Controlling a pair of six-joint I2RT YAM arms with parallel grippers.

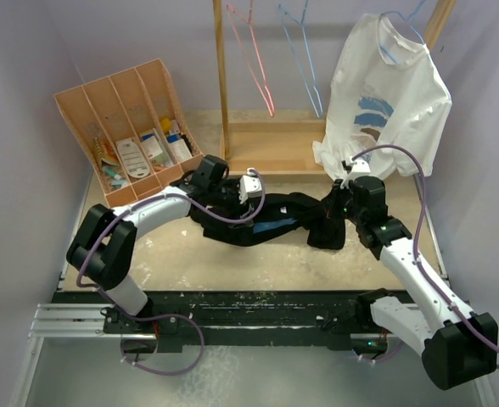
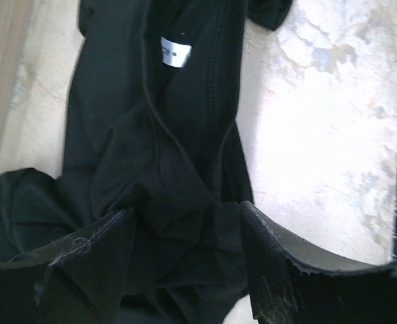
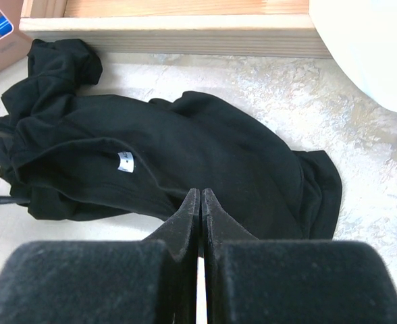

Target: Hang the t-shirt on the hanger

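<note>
A black t-shirt (image 1: pixel 279 220) (image 3: pixel 212 155) lies crumpled along the middle of the table, a small white label showing in both wrist views. My left gripper (image 1: pixel 241 208) is low over its left part, fingers part open with black cloth beneath and between them; whether it grips any cannot be told. My right gripper (image 1: pixel 334 203) is shut at the shirt's right part, fingertips touching or just over the cloth. A pink hanger (image 1: pixel 262 76) and a blue hanger (image 1: pixel 309 68) hang from the rail at the back.
A white t-shirt (image 1: pixel 377 102) hangs on another hanger at the back right. A wooden divider box (image 1: pixel 101 93) with small items stands back left. A wooden ledge (image 1: pixel 275 153) edges the back. Bare table (image 1: pixel 165 263) shows along the front.
</note>
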